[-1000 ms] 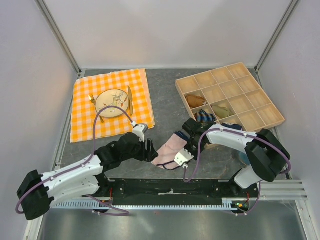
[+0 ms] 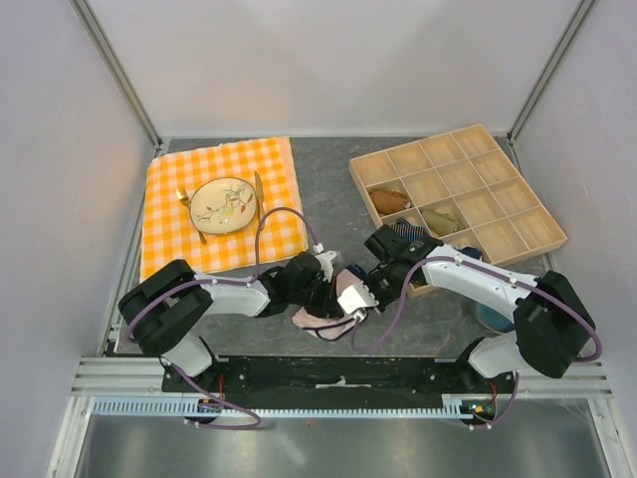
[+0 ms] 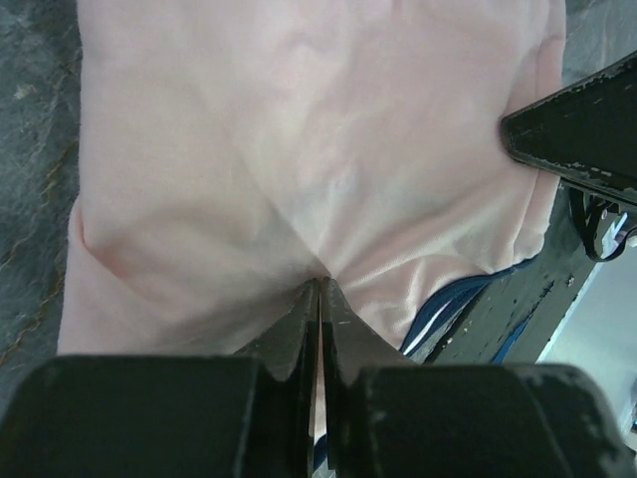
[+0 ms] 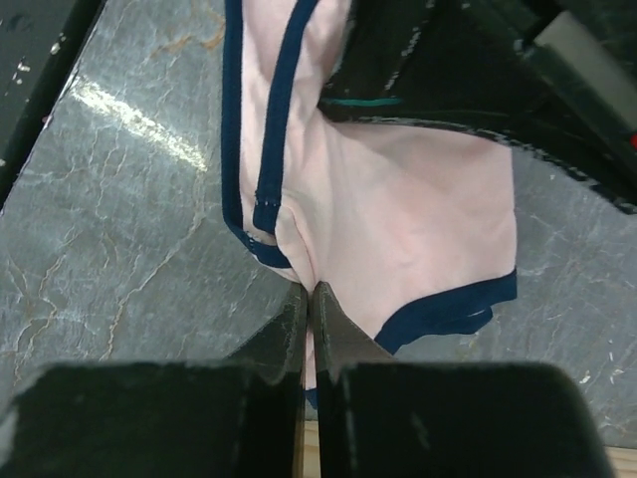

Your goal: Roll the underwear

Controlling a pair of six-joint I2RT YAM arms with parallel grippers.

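Note:
The pale pink underwear (image 2: 307, 319) with navy bands lies on the grey table between the arms, partly hidden under them. My left gripper is shut, pressed on the pink cloth; whether it pinches a fold is hard to see. My right gripper is shut on a narrow gathered fold of the underwear (image 4: 418, 219), beside the navy band. The dark body of the other gripper reaches over the cloth at the top of the right wrist view.
A wooden divided box (image 2: 518, 199) with folded clothes stands at back right. An orange checked mat (image 2: 159, 249) holds a plate (image 2: 219, 211) and cutlery at left. A blue container (image 2: 493, 319) sits at right, partly under the arm.
My left arm has swung rightward onto the underwear, and its fingers are now closer together. The right arm has shifted slightly rightward and toward the front.

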